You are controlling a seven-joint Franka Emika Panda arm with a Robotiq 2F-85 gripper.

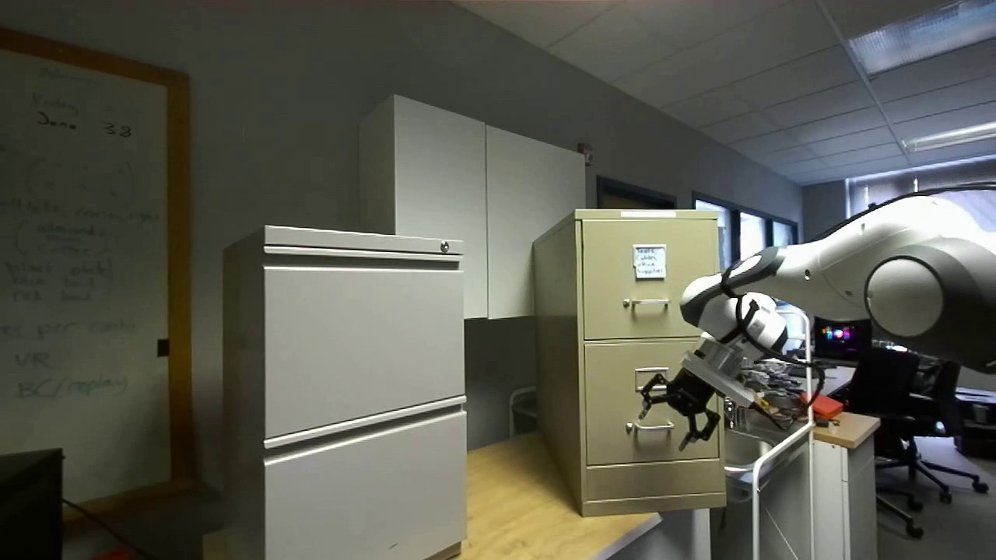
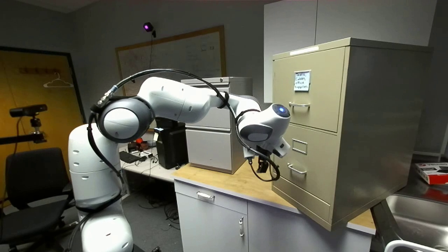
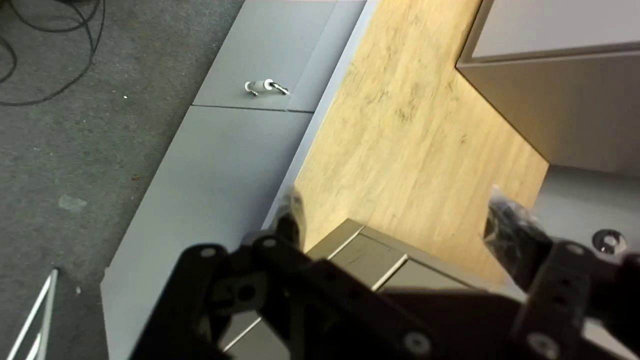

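My gripper (image 1: 664, 429) hangs open in front of the lower drawer of the tan filing cabinet (image 1: 558, 373). Nothing shows between its fingers in the wrist view. That drawer's metal handle (image 1: 650, 426) lies near the fingertips in exterior view 1; whether they touch it I cannot tell. From the other side, the handle (image 2: 296, 168) is in plain sight, while the arm's wrist (image 2: 262, 132) hides most of the gripper. Both drawers are closed, and the upper drawer (image 2: 308, 90) bears a handwritten label (image 2: 302, 81).
A grey two-drawer cabinet (image 1: 364, 350) stands on the same wooden counter (image 3: 390, 120). The counter between the cabinets is bare. To the right of the tan cabinet are a sink (image 2: 420, 218) and a white metal frame (image 1: 782, 446).
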